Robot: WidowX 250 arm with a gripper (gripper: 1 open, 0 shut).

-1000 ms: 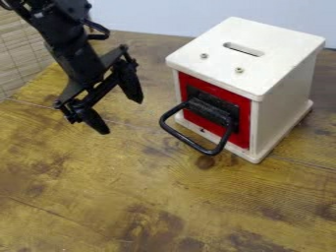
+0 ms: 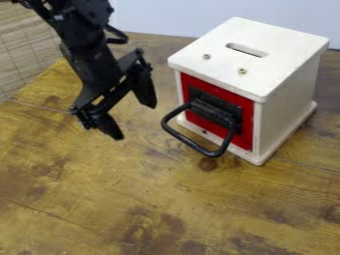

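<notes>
A white box [image 2: 285,70] with a slot and two bolts on its top stands at the right of the camera view. Its red front panel [image 2: 241,105] carries a black mechanism with a black looped handle [image 2: 193,141] sticking out toward the near left. My black gripper [image 2: 127,104] is open to the left of the box, its fingers apart with nothing between them, clear of the handle.
The wooden tabletop [image 2: 133,199] is bare in front and around the box. A woven mat or screen [image 2: 24,60] is at the upper left, and a pale wall [image 2: 186,15] is behind.
My gripper has shifted slightly to the right, toward the box, over the last second. The box and its handle look unchanged.
</notes>
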